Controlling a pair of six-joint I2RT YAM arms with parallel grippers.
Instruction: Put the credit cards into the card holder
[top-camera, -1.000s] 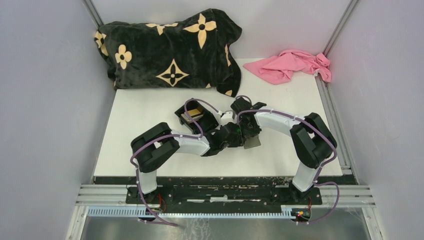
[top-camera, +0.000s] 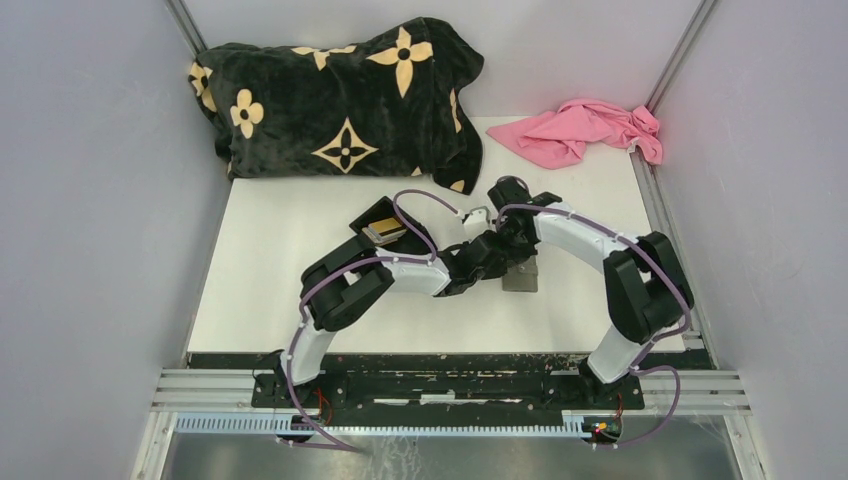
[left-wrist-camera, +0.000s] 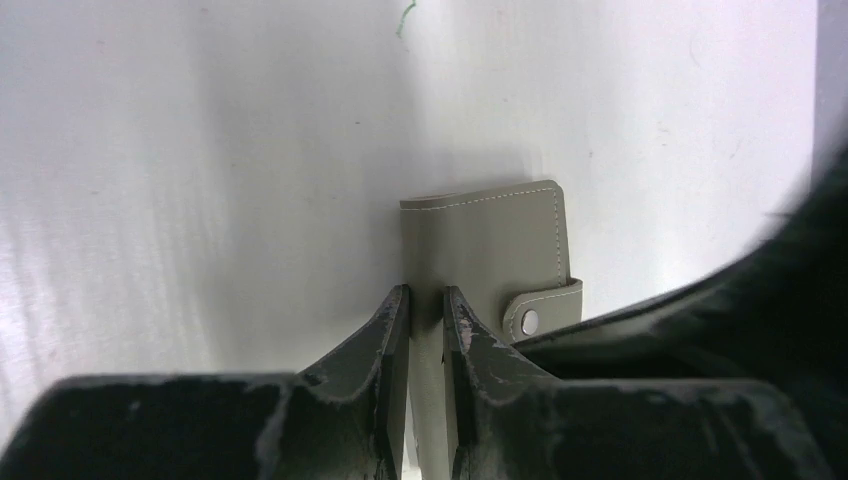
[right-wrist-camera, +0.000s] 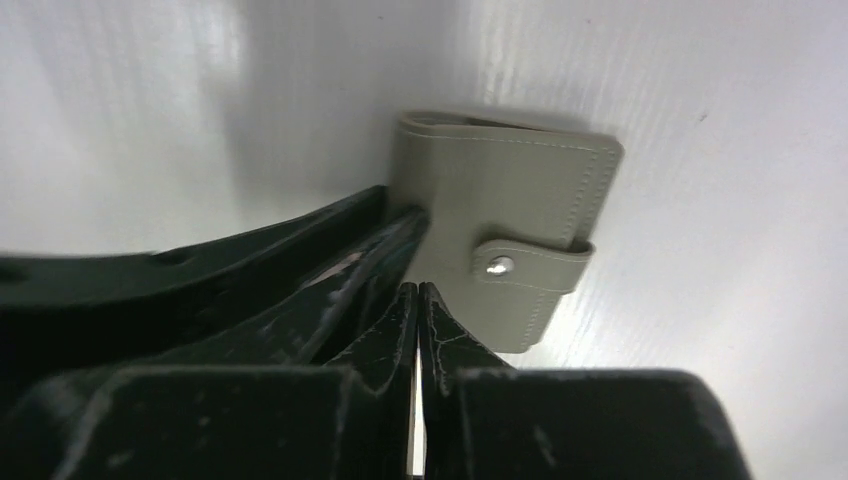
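Note:
A grey-taupe card holder (top-camera: 520, 280) with a snap strap lies under both grippers on the white table. In the left wrist view my left gripper is shut on the folded left edge of the holder (left-wrist-camera: 500, 240). In the right wrist view my right gripper is shut at the lower edge of the holder (right-wrist-camera: 500, 190); a black part of the other arm covers the lower left. In the top view, cards (top-camera: 384, 227) sit in a black box (top-camera: 408, 243) left of the grippers.
A dark patterned blanket (top-camera: 330, 100) lies along the back. A pink cloth (top-camera: 570, 135) is at the back right. The table is clear at the far left and along the front.
Both arms and the card holder have shifted to the right over the last second, with the right arm also moving slightly toward the back. Just now, my right gripper closed without getting hold of the card holder.

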